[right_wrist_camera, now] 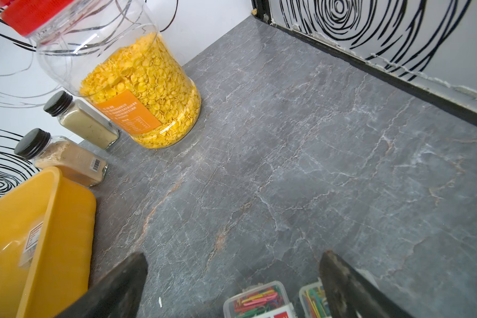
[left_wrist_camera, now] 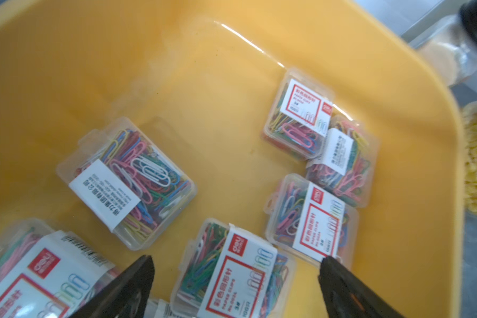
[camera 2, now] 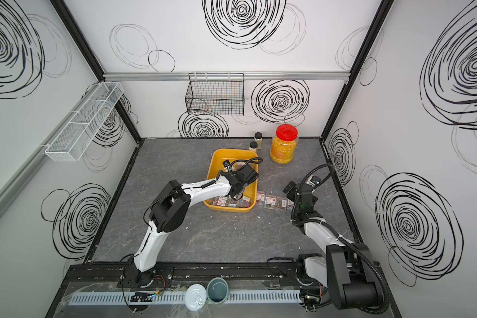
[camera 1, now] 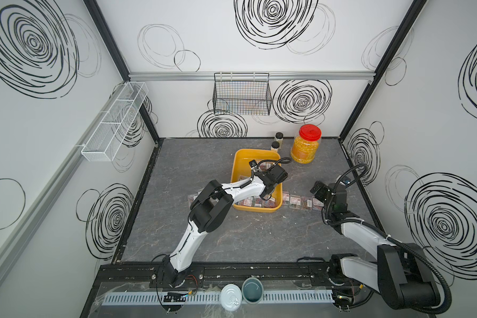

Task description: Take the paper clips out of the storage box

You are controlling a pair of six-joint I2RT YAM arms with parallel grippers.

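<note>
The yellow storage box [camera 1: 240, 159] holds several clear packs of coloured paper clips. In the left wrist view, one pack [left_wrist_camera: 243, 273] lies partly between the open fingers of my left gripper, low in the picture, with a second pack [left_wrist_camera: 312, 220] just beyond it. Another pack [left_wrist_camera: 129, 182] sits to the left, and two more overlap against the far wall of the box. My right gripper stands open, and beneath it on the table are a paper clip pack [right_wrist_camera: 259, 302] and another partly covered by its right finger.
Right of the box, several packs [camera 2: 270, 202] form a row on the table. Two black-capped bottles [right_wrist_camera: 69, 153] and a red-lidded jar [right_wrist_camera: 148, 90] of yellow pieces stand behind. The table's left part, apart from a pack beside my left arm, and front middle are clear.
</note>
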